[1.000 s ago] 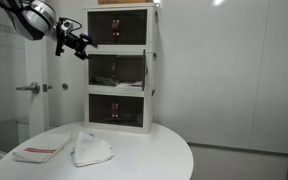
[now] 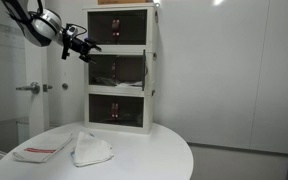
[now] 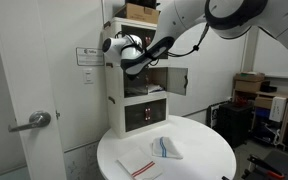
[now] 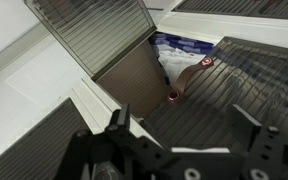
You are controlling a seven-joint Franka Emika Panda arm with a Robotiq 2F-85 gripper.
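Note:
A tall white cabinet (image 2: 119, 48) with three stacked compartments and dark see-through doors stands at the back of the table. Its middle door (image 2: 145, 68) appears swung out toward the camera. In the middle compartment lies some folded cloth (image 2: 106, 81). My gripper (image 2: 94, 47) hangs in the air at the cabinet's upper left. The wrist view shows the gripper open, its dark fingers wide apart and no object visible between them. Beyond them are a brown strap handle (image 4: 191, 78) and a blue-and-white cloth (image 4: 181, 48), with cabinet panels tilted across the view.
On the round white table (image 2: 154, 160) lie a red-striped cloth (image 2: 44, 148) and a white cloth (image 2: 92, 150). Right of them the tabletop is clear. A door with a lever handle (image 3: 30, 122) stands at left; shelving with boxes (image 3: 246, 92) stands far right.
The gripper has shifted slightly to the right, toward the cabinet. The cabinet and cloths look unmoved.

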